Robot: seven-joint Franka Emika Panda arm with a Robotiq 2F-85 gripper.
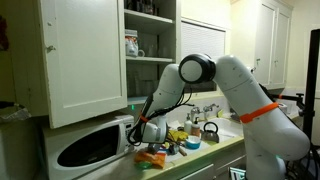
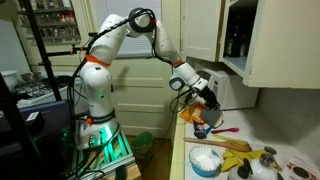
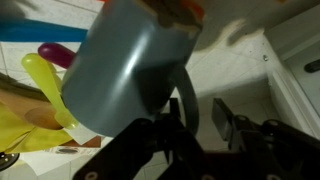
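A grey metal cup-like vessel [image 3: 125,65] fills the upper left of the wrist view, with its dark edge or handle [image 3: 186,95] reaching between my fingers. My gripper stands part open, and a gap shows beside that dark strip. Whether either finger touches it is hard to tell. Seen in exterior view 2, the grey vessel [image 2: 209,116] rests on the counter right below the gripper [image 2: 208,101]. An orange packet [image 2: 190,113] lies beside it.
Coloured utensil handles [image 3: 45,80] and a long wooden spatula [image 2: 232,158] lie close by. The microwave [image 1: 90,148] stands alongside the gripper. A blue bowl [image 2: 206,158] and a kettle [image 1: 210,132] are farther along the counter.
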